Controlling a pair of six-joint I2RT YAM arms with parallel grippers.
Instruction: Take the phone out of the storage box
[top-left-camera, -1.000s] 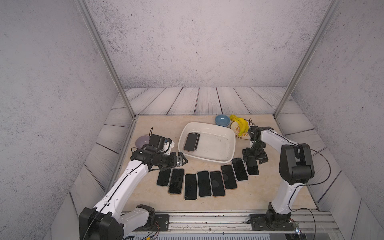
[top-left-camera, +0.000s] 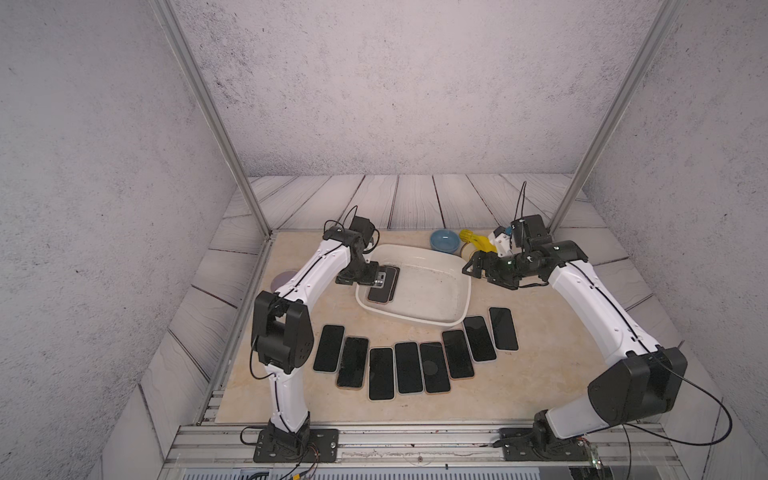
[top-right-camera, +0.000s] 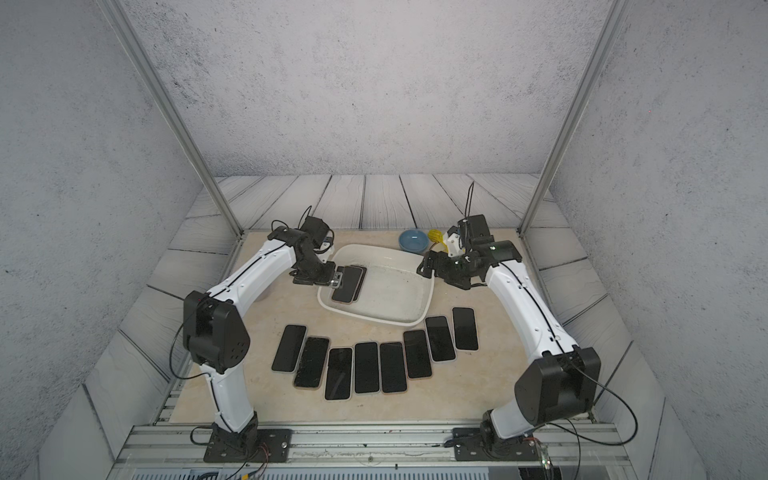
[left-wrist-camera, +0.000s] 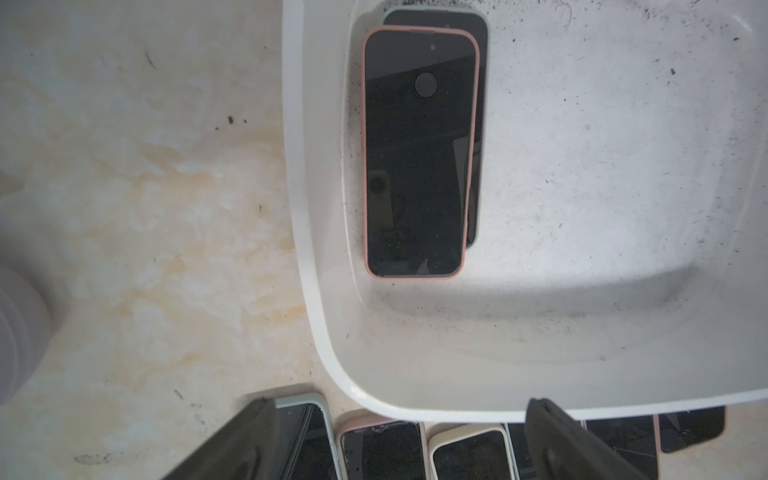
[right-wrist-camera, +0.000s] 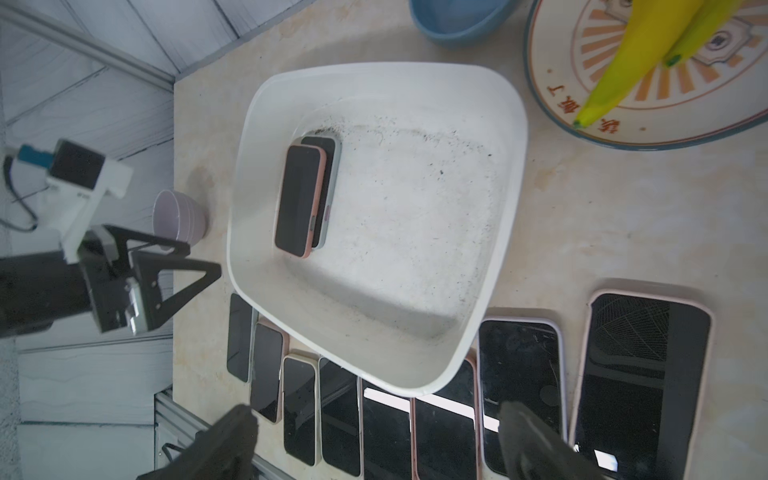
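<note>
The white storage box (right-wrist-camera: 496, 240) stands in the middle of the table. Two phones lie stacked against its left side: a pink-cased black phone (left-wrist-camera: 420, 152) on top, and a pale-cased phone (left-wrist-camera: 478, 48) mostly covered beneath it. Over the box's left rim hangs my left gripper, open, its fingers wide apart with nothing held. My right gripper is over the box's right edge, at its rim in the top left view; its fingers stand apart and empty. In the right wrist view the left gripper shows beside the box.
Several phones (top-left-camera: 408, 368) lie in an arc in front of the box. Behind it are a blue bowl (top-left-camera: 445, 240) and a plate (right-wrist-camera: 640, 136) with yellow bananas (right-wrist-camera: 640, 56). A pale purple cup (right-wrist-camera: 177, 216) stands left. Inside the box, the right side is bare.
My left gripper has moved from front left up to the box's left rim by the stacked phones. The right gripper has left the rightmost phone and swung back and left to the box.
</note>
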